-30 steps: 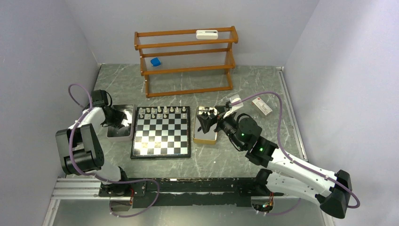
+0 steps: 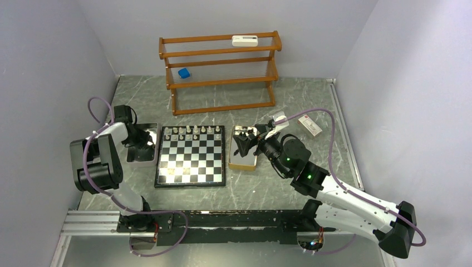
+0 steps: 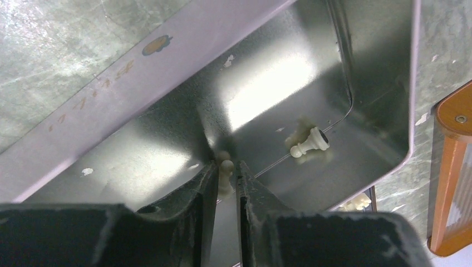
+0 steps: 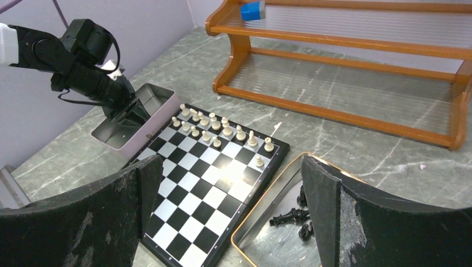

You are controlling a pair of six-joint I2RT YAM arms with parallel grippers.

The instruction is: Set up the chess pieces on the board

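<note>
In the left wrist view, a white pawn (image 3: 224, 181) lies in the grey tray (image 3: 384, 167), seen between the fingertips of my left gripper. Those fingers are part open, with a narrow gap about the pawn; contact is not clear. Farther right in that tray, a second white pawn (image 3: 311, 142) lies on its side. The chessboard (image 2: 190, 161) has white pieces along its far two rows, the second row with a gap near its right end. My right gripper is wide open above the yellow-edged tray, where black pieces (image 4: 291, 217) lie.
A wooden rack (image 2: 222, 83) stands behind the board, holding a blue object (image 2: 183, 73) and a white device (image 2: 245, 41). A small box (image 2: 309, 125) lies on the right of the table. Most of the board's near squares are empty.
The left arm has shifted slightly right and toward the far side, its gripper staying over the grey tray. The right arm and the board pieces have not moved.
</note>
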